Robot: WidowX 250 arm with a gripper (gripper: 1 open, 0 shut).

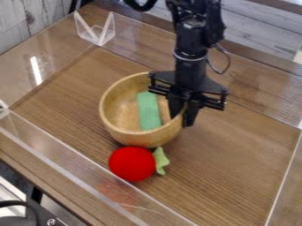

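A yellow bowl (123, 122) with a green block (148, 109) lying in it sits in the middle of the table. My black gripper (177, 108) comes down from above at the bowl's right side, shut on that side's rim. A red object (132, 163) with a green top, like a toy tomato or strawberry, lies just in front of the bowl.
The wooden table (236, 177) is clear to the right and at the front right. A clear plastic holder (94, 26) stands at the back left, near the table's edge.
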